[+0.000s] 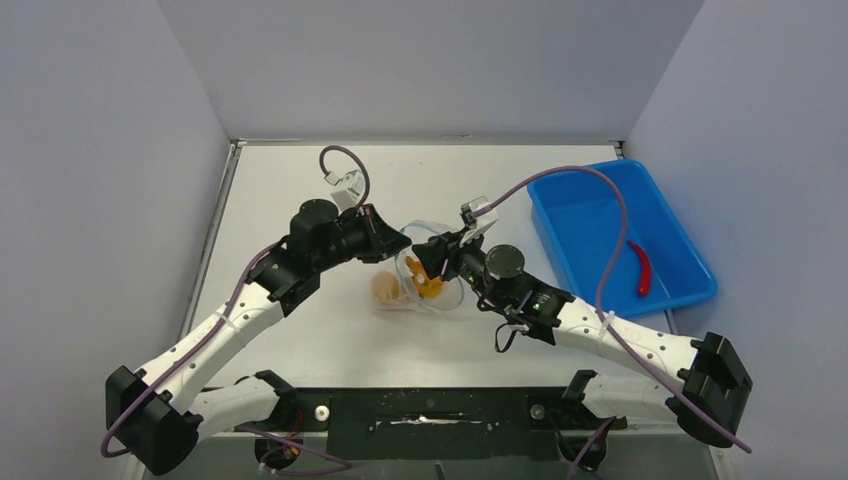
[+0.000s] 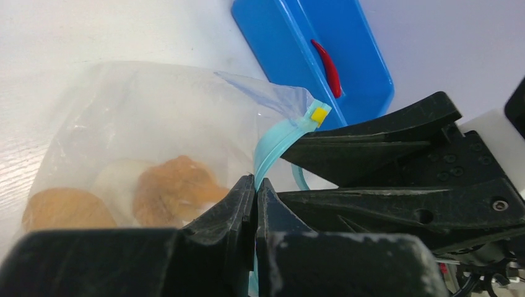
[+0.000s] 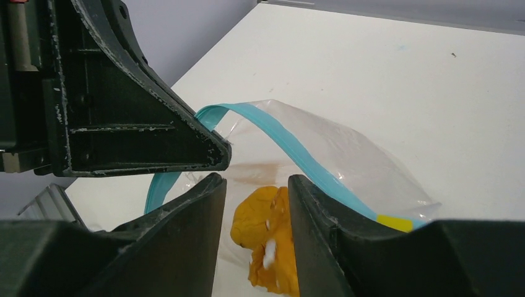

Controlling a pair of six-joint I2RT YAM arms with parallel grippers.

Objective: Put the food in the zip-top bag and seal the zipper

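Observation:
The zip top bag [image 1: 420,300] sits on the white table, holding orange and tan food [image 2: 176,189]. My left gripper is shut at the teal zipper strip [image 2: 278,139], which runs up from between its fingertips to a yellow slider [image 2: 319,116]. My right gripper stands part open at the bag's mouth, with orange food [image 3: 260,223] visible beyond and between its fingers, not held. In the right wrist view, the teal rim arches from the left gripper down toward the yellow slider [image 3: 393,223] at lower right.
A blue bin [image 1: 565,230] with a red pepper [image 1: 640,270] stands on the right. The table is clear behind and left of the bag. Grey walls surround the workspace.

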